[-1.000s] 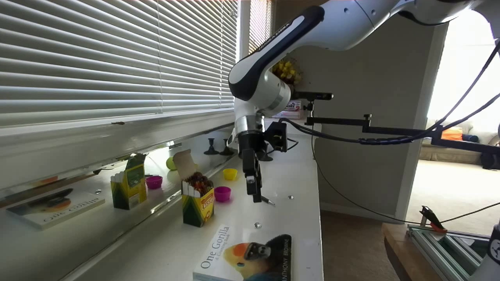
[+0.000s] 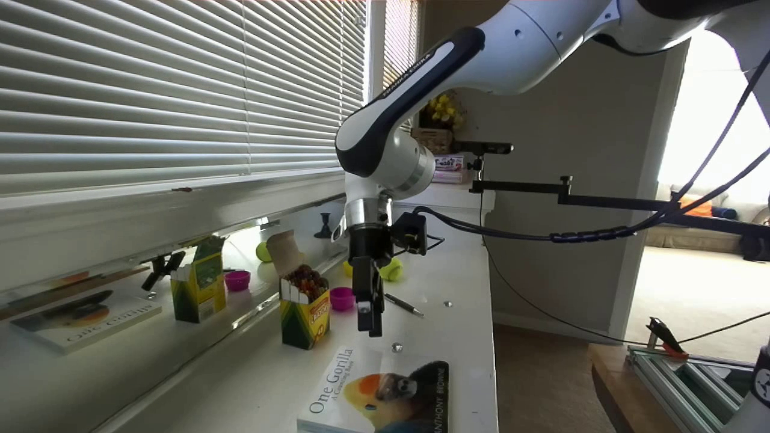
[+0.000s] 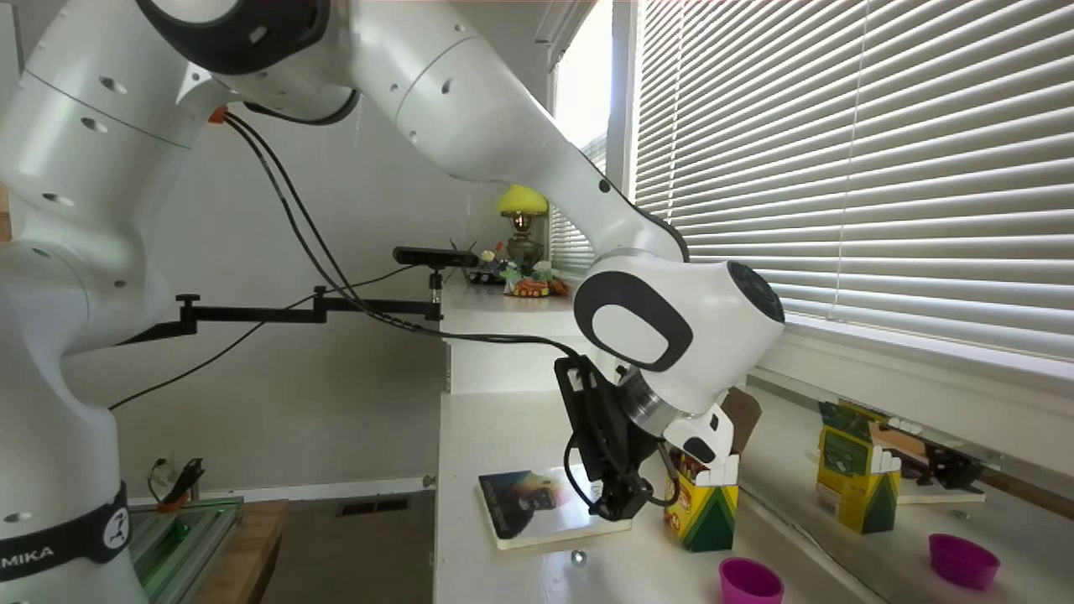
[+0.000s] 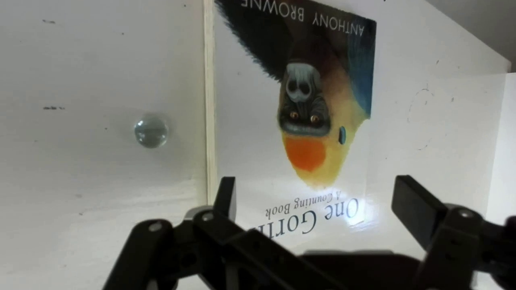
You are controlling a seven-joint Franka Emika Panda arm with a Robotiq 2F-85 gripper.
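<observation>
My gripper is open, its two black fingers spread wide with nothing between them. In the wrist view, the book "One Gorilla" (image 4: 256, 130) lies flat below, its title between and beyond the fingertips. A clear glass marble (image 4: 151, 131) rests on the white shelf to the left of the book. From the first exterior view, the gripper (image 2: 371, 328) hangs pointing down above the shelf, close to the crayon box (image 2: 306, 317). That yellow and green box stands with its flap up and is full of crayons. In the second exterior view the arm partly covers the book (image 3: 549, 503).
A magenta cup (image 2: 342, 299) stands behind the crayon box. A pen (image 2: 404, 304), another marble (image 2: 447, 304) and a tennis ball (image 2: 391, 270) lie farther back. A reflective panel runs along the window side. Bare shelf (image 2: 462, 346) extends to the open edge.
The arm has come nearer to the first exterior camera, lower and leftward toward the crayon box. It now hides most of the yellow cup and uncovers more of the pen and a tennis ball.
</observation>
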